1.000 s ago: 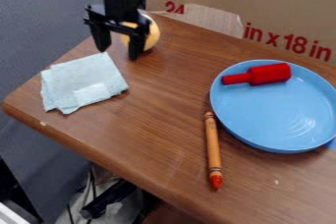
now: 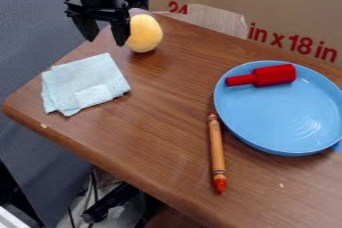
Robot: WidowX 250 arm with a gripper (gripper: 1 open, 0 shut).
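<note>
The black gripper (image 2: pixel 106 28) is at the top left, over the back left edge of the table, just left of a pale yellow rounded object (image 2: pixel 146 35). Its fingers point down; whether they are open or shut is unclear. A folded light blue cloth (image 2: pixel 83 84) lies on the left of the table. On the right, a blue plate (image 2: pixel 281 122) holds a red cylinder (image 2: pixel 271 75) with a handle. An orange crayon-like stick (image 2: pixel 217 157) lies left of the plate.
The wooden table (image 2: pixel 154 137) has free room in its middle and front. A cardboard box (image 2: pixel 266 11) with red lettering stands behind it. A clear plastic item (image 2: pixel 207 15) lies at the back edge.
The gripper has moved up and to the left, away from the cloth and the yellow object, uncovering more of the latter. The objects on the table look unmoved.
</note>
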